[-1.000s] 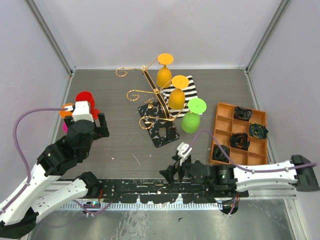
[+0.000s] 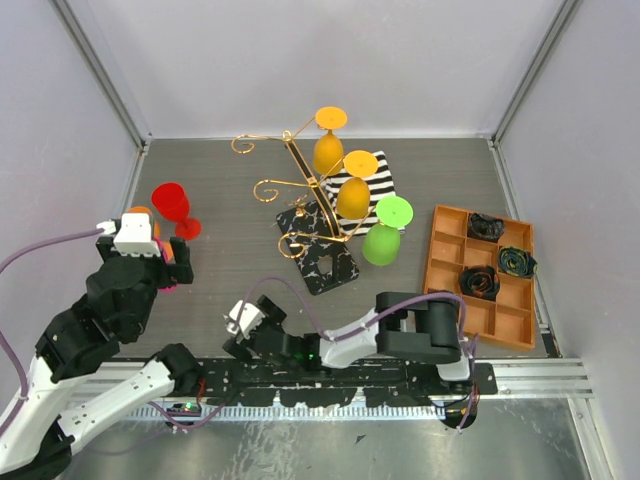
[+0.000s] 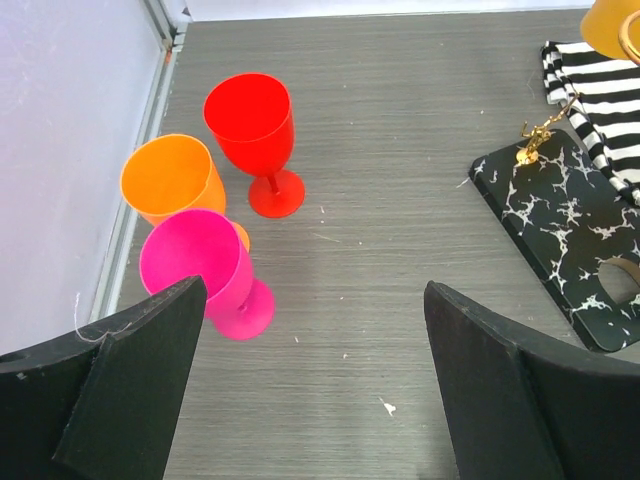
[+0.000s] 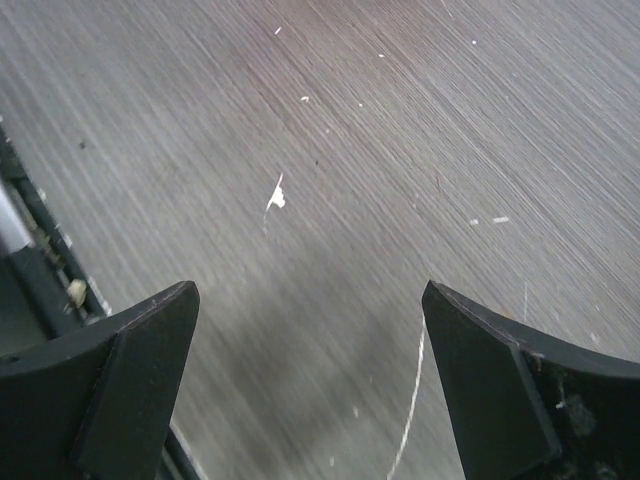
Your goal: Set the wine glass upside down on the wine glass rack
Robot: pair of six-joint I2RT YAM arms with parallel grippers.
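Three upright plastic wine glasses stand at the left of the table: a red glass (image 3: 255,130), an orange glass (image 3: 172,178) and a pink glass (image 3: 215,270). The gold rack (image 2: 312,180) is at the table's middle; two yellow glasses (image 2: 353,198) and a green glass (image 2: 382,244) hang upside down on its right-hand hooks, while its left-hand hooks are bare. Over the left side, my left gripper is open, empty, with the pink glass beyond its left finger. My right gripper is open above bare table near the front edge, nothing between its fingers.
Beneath the rack lie a black marbled board (image 2: 326,262) and a striped cloth (image 2: 381,182). An orange compartment tray (image 2: 440,248) with several dark coiled items stands at the right. Front-centre table is clear apart from the right arm.
My right arm has swept left along the front edge, from right of centre to left of centre. The left gripper has shifted slightly left. The glasses and rack have stayed put.
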